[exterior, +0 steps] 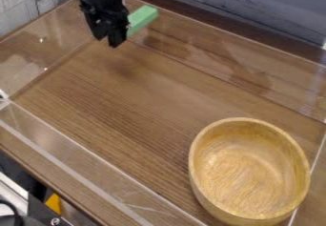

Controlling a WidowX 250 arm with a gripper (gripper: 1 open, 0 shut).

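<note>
My black gripper (112, 34) is at the back left of the wooden table (140, 106), shut on a pale green block (143, 20) that sticks out to its right. The fingers are dark and small, and partly cover the block.
A large yellow bowl (249, 168) sits at the front right. The middle and back right of the table are clear. Low walls border the back and left edges.
</note>
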